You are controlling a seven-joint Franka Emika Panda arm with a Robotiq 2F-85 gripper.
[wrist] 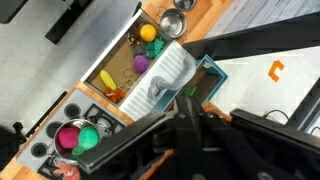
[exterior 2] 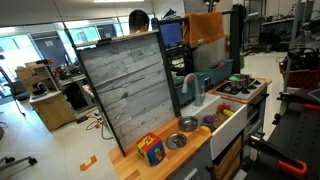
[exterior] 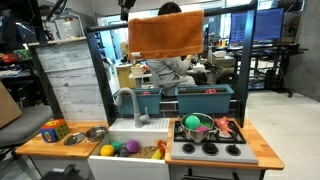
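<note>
An orange towel [exterior: 165, 35] hangs over the top bar of the black rack, above the sink and stove. The same towel [exterior 2: 206, 27] shows at the rack's far end in exterior view 2. My gripper [exterior: 125, 12] is up by the bar, left of the towel and apart from it. From the wrist, the gripper points down over the counter with its dark fingers together; nothing shows between them. Its bulk covers part of the scene below.
Below are a sink [exterior: 130, 166] with toy food, a stove [exterior: 210, 152] with a pot [exterior: 197, 128], metal bowls [exterior: 96, 134] and a colourful box [exterior: 54, 130]. Teal bins [exterior: 204, 100] hang on the rack. The rack's bar [exterior: 105, 28] and posts are close obstacles.
</note>
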